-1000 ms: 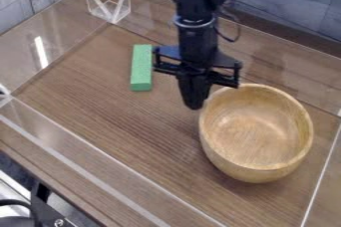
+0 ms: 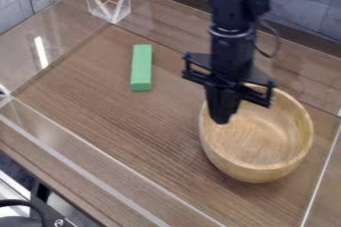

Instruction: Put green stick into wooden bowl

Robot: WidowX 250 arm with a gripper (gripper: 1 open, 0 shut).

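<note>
The green stick lies flat on the table, left of centre, with its long side pointing away from the camera. To the right, the wooden bowl stands upright, and its visible inside is empty. My black gripper points downward at the bowl's back left edge and hides part of that rim. A stretch of bare table separates it from the stick. Its fingertips blend into one dark shape, so their spacing and whatever may be between them are unclear.
A clear stand made of flat panels stands at the back left. Dark cables and a black part fill the front left corner. The table left of the bowl and in front of the stick is free.
My gripper has moved to the right, from between stick and bowl to the bowl's back left edge. The stick and the bowl have stayed in place.
</note>
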